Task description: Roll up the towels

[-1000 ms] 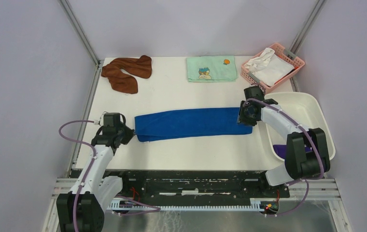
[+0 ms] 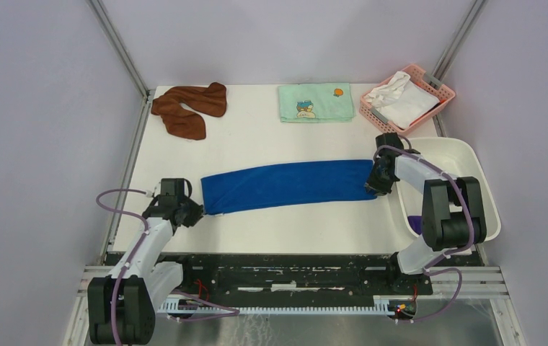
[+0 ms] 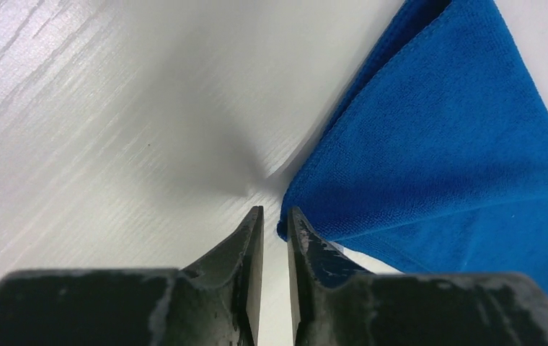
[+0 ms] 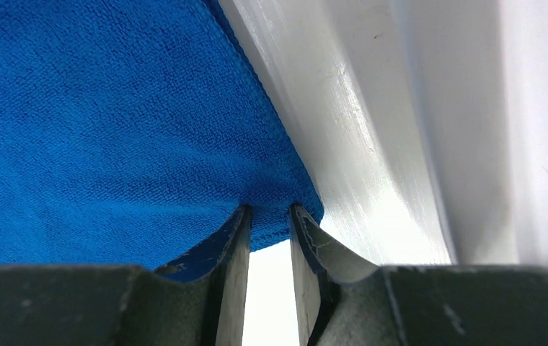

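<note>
A blue towel [image 2: 285, 183], folded into a long strip, lies across the middle of the table. At its near left corner is my left gripper [image 2: 200, 213], its fingers part open. In the left wrist view, the blue towel's corner [image 3: 307, 202] touches or nearly touches the right finger [image 3: 298, 238], while bare table shows between the fingers. My right gripper is also part open, over the near right corner of the blue towel [image 4: 148, 144]. Towel cloth shows between its fingertips; whether it is pinched there does not show.
A brown cloth [image 2: 197, 101] lies at the back left, a folded green towel [image 2: 321, 107] at the back. A pink basket [image 2: 448, 92] with white cloths stands back right. Close beside my right gripper is a white bin [image 2: 487, 191] holding something purple [image 2: 415, 224]. Table in front is clear.
Both grippers have moved toward the front edge, the right one also a little rightward, each to a near corner of the towel. The towel's near left fold has shifted slightly forward.
</note>
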